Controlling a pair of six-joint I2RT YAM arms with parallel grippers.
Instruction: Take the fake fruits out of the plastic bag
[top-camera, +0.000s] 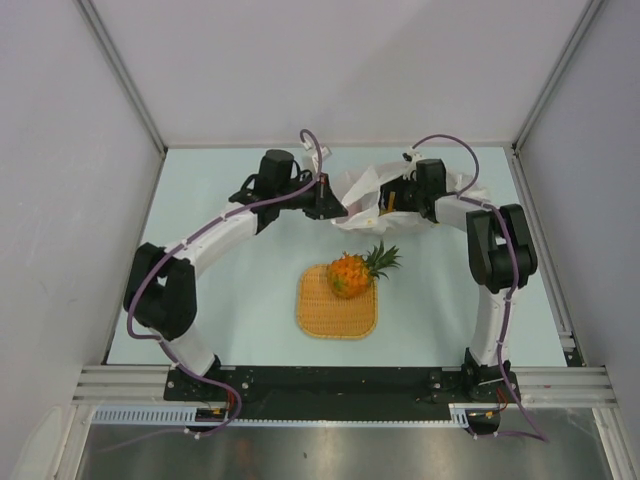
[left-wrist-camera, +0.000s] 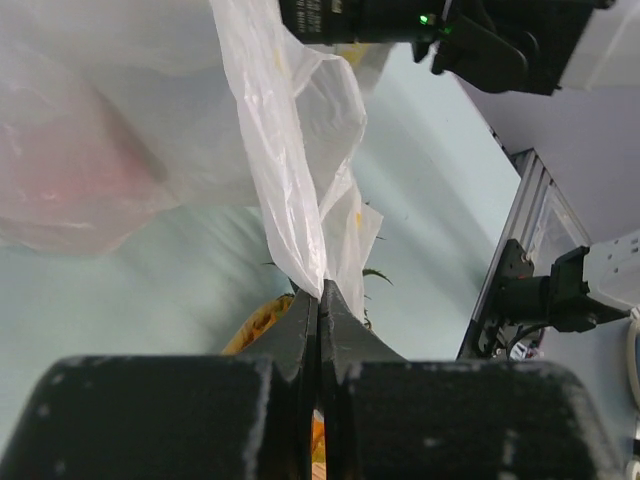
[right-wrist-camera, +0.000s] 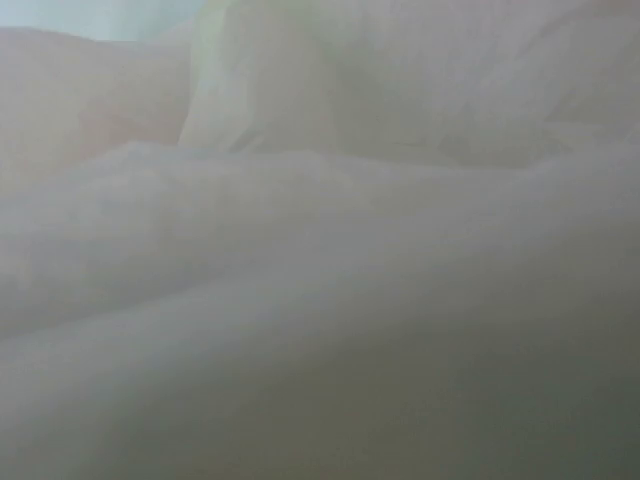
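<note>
The white plastic bag (top-camera: 390, 222) lies at the back right, its mouth facing left. Pinched at the tips of my shut left gripper (top-camera: 335, 210) is the bag's edge; in the left wrist view the plastic (left-wrist-camera: 290, 190) runs up from the fingertips. My right gripper (top-camera: 395, 195) reaches into the bag's opening, with a strip of yellow fruit (top-camera: 391, 202) showing at its dark fingers. How wide those fingers stand is unclear. Blurred bag plastic (right-wrist-camera: 300, 250) fills the right wrist view. A reddish shape (left-wrist-camera: 85, 165) shows through the bag in the left wrist view.
An orange toy pineapple (top-camera: 349, 276) with green leaves lies on a tan tray (top-camera: 338, 318) in front of the bag. Bare table stretches left of the tray and to its right.
</note>
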